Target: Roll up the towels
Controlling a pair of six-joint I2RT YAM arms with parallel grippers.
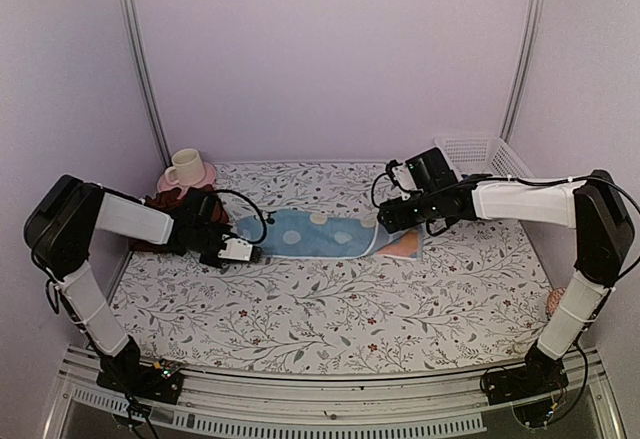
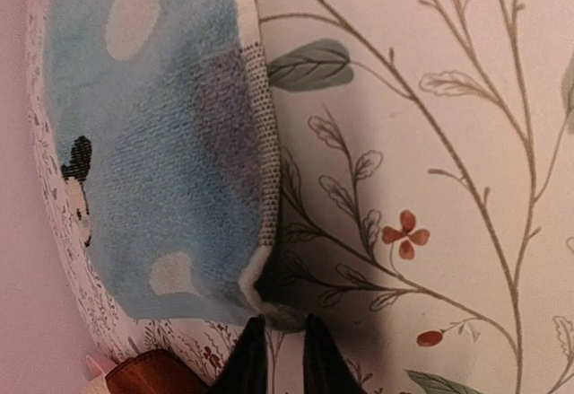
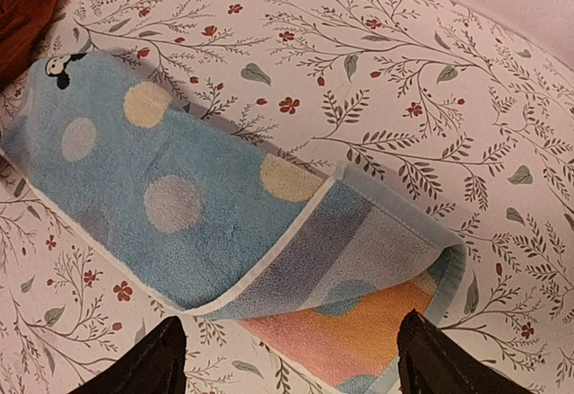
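A blue polka-dot towel point(image 1: 320, 234) lies lengthwise on the floral mat, its right end folded over at a slant above an orange section point(image 3: 341, 331). My left gripper is at the towel's left end, its fingertips close around the towel's pale corner with a narrow space between them; whether they pinch it I cannot tell. My right gripper is open above the folded right end, with nothing between its fingers.
A white plastic basket point(image 1: 474, 151) stands at the back right. A cream mug point(image 1: 186, 169) on a pink item and a brown cloth point(image 2: 152, 376) are at the back left. The front of the mat is clear.
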